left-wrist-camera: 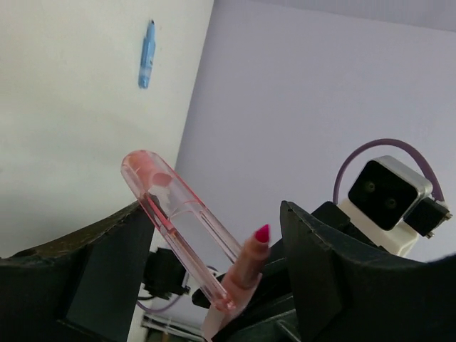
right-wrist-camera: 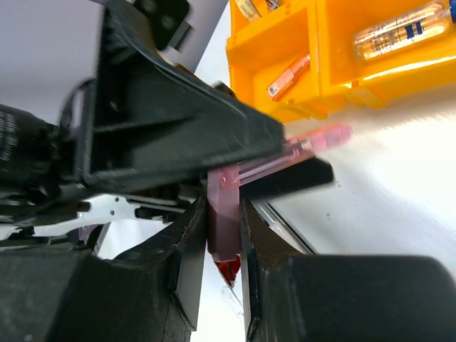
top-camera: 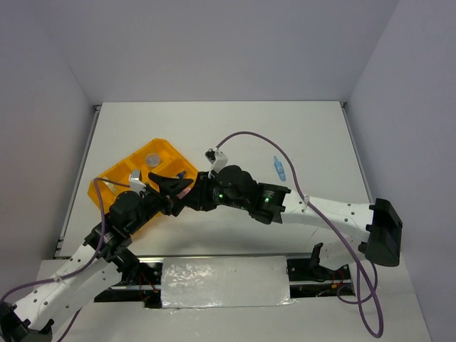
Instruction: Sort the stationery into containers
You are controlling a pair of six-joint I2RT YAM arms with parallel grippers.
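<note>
A pink marker stands upright between the fingertips of my right gripper, which is shut on it; its red tip [left-wrist-camera: 262, 234] shows in the left wrist view. A clear pink tube [left-wrist-camera: 192, 206] angles off the marker; whether it is joined to it I cannot tell. In the left wrist view, the fingers of my left gripper stand apart on either side of the tube. The orange compartment tray [top-camera: 169, 153] lies partly under the grippers. On the bare table to the right rests a blue pen [top-camera: 278, 168].
Inside the tray are a pink item [right-wrist-camera: 288, 77] and a clear tube with a blue label [right-wrist-camera: 402, 32]. A round clear thing [top-camera: 152, 160] sits in its back compartment. The table's middle and back are free. My two grippers cross closely above the tray.
</note>
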